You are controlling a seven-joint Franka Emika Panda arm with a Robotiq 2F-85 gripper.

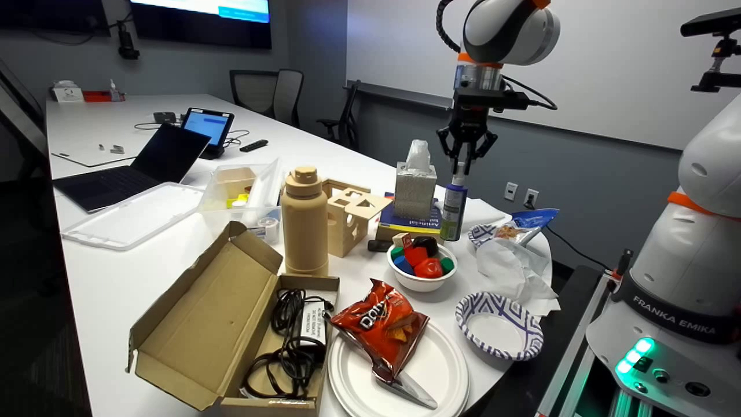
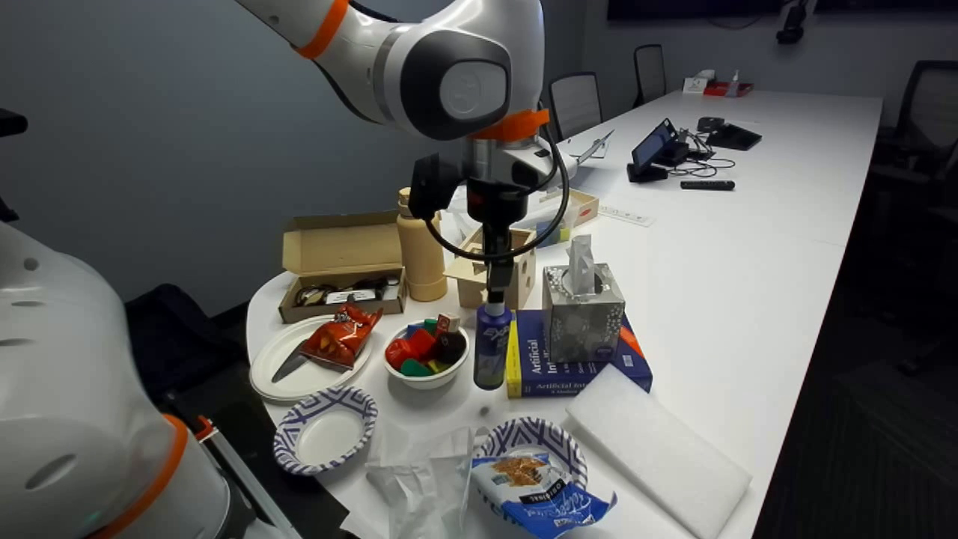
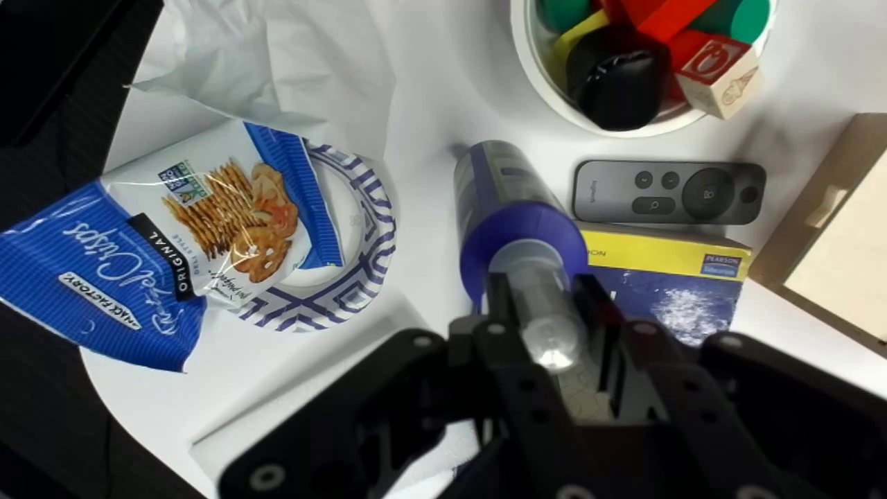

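My gripper (image 1: pixel 463 169) is shut on the pale cap of a purple spray bottle (image 1: pixel 453 208). The bottle hangs nearly upright beneath the fingers, between the white bowl of blocks (image 2: pixel 426 382) and the blue book (image 2: pixel 575 382). In the wrist view the bottle (image 3: pixel 511 195) slants up from between the fingers, and its cap sits between both of them. A small dark spot shows on the table near the bottle's base; whether the base touches the table I cannot tell.
A tissue box (image 2: pixel 584 328) stands on the book. A grey remote (image 3: pixel 669 192) lies beside it. Close by are a pretzel bag (image 3: pixel 199 241) on a patterned bowl, a wooden box (image 1: pixel 347 215), a tan flask (image 1: pixel 305 222) and an empty patterned bowl (image 1: pixel 498 326). Clear table lies beyond the tissue box.
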